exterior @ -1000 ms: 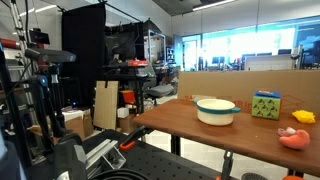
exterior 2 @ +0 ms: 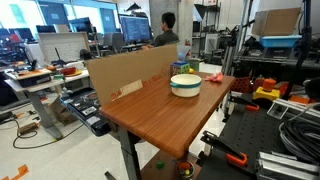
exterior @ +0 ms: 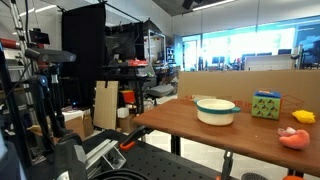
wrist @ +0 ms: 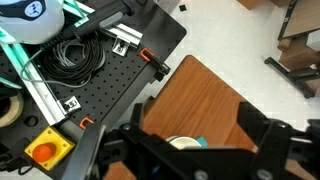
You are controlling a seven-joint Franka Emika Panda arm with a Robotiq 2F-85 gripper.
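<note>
A white round bowl with a teal band (exterior: pixel 216 112) rests on the brown wooden table (exterior: pixel 180 122). Behind it to the right is a green block-like box (exterior: pixel 265 106) with blue on top. A pink object (exterior: pixel 295 138) lies near the right front edge, and a small yellow item (exterior: pixel 303 117) is farther back. In the wrist view my gripper is open high above the table, its dark fingers spread apart. Part of the bowl (wrist: pixel 183 142) shows between and beyond them, well below. Nothing is seen held.
A tan upright panel (exterior 2: pixel 150 75) runs along one side of the table. Black bench with coiled cables (wrist: pixel 80 65) and a yellow box with an orange button (wrist: pixel 47 152) lie beside the table. Much of the tabletop near the bowl is bare.
A dark part of the arm has come into view at the top edge of exterior view 1. The objects on the table have not moved.
</note>
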